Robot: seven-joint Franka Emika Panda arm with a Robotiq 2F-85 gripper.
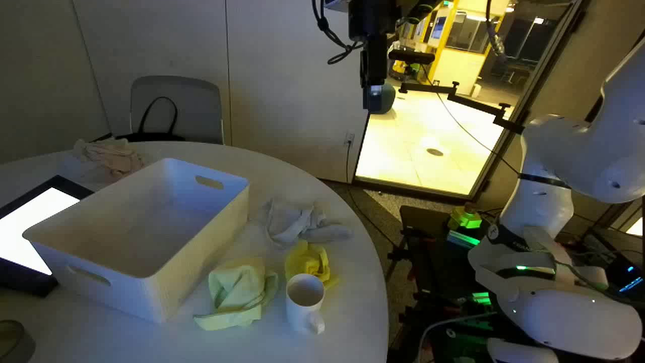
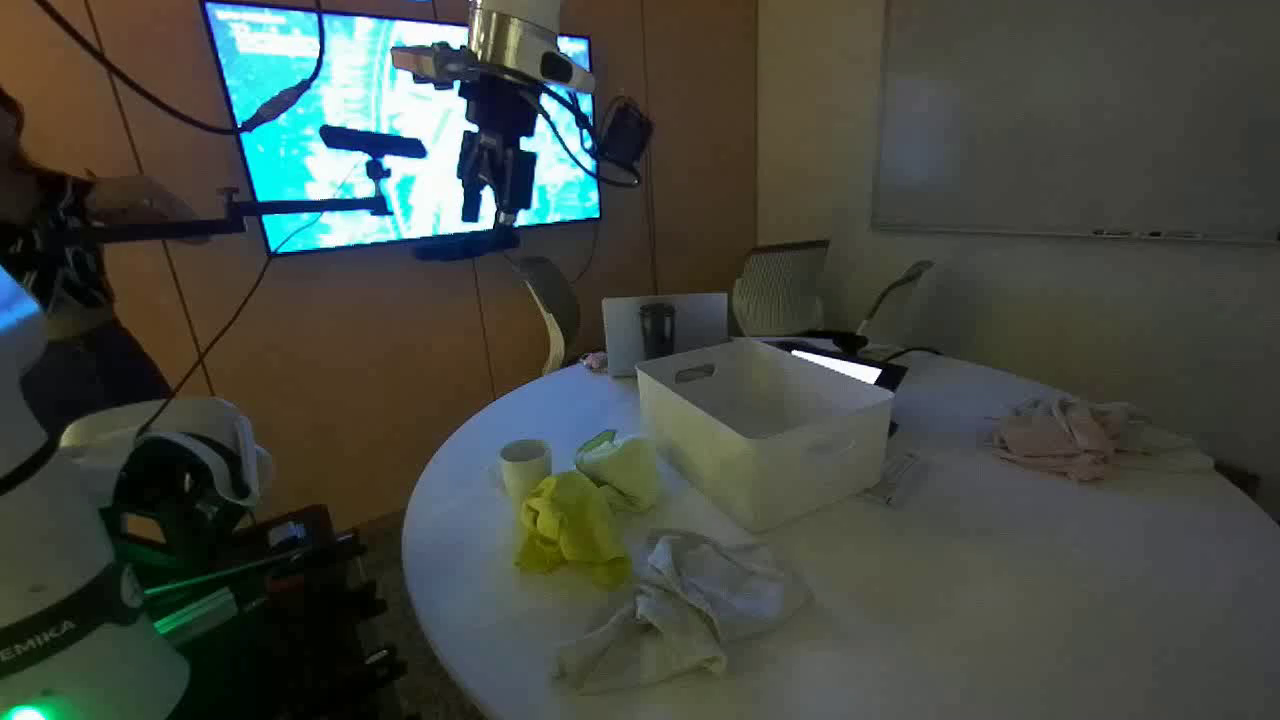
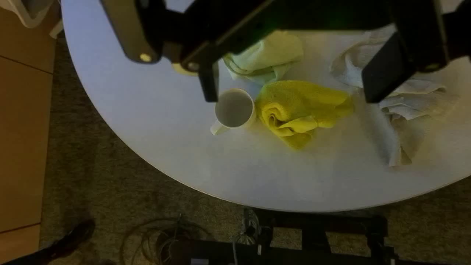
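High above the round table, my gripper stands open, its fingers wide apart and nothing between them. Below it in the wrist view lie a crumpled yellow cloth [image 3: 304, 108] and, close beside it, an upright white mug [image 3: 234, 109] that looks empty. A pale green cloth [image 3: 269, 55] is bunched behind these two. Off to the right is a rumpled grey-white cloth [image 3: 413, 99], partly covered by one finger in that view. The large white bin [image 2: 780, 468] rests on the table near the cloths; the part of its inside that shows is empty.
Another pinkish cloth [image 2: 1062, 438] lies on the bin's far side. A bright-screened tablet [image 1: 36, 224] sits close to the bin, and a dark cup [image 2: 656, 330] stands near a laptop [image 2: 708, 314]. Bare tabletop [image 2: 960, 600] stretches beyond the grey-white cloth.
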